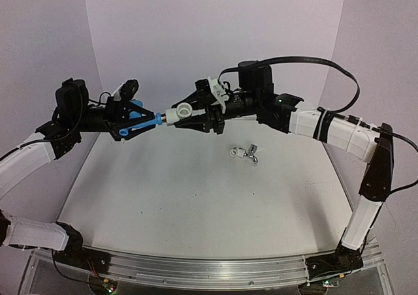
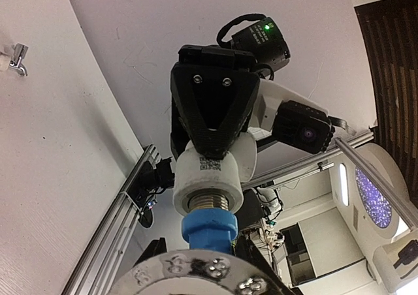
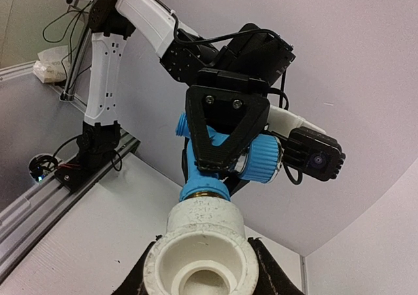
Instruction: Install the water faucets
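The blue faucet (image 1: 142,123) is held off the table in my left gripper (image 1: 157,121), which is shut on its body. Facing it is a white pipe fitting (image 1: 177,113), with my right gripper (image 1: 176,116) shut on it. Between the two, the left wrist view shows a metal thread (image 2: 208,200) with its far end inside the fitting's mouth (image 2: 206,177) and part of it still exposed. The right wrist view shows only a thin brass band (image 3: 204,194) there. How firmly the thread is engaged cannot be told.
A chrome faucet (image 1: 252,153) with a white fitting (image 1: 238,152) lies on the white table (image 1: 196,197), right of centre. Bare table surrounds it. Side walls bound the space, and a metal rail (image 1: 202,267) runs along the front edge.
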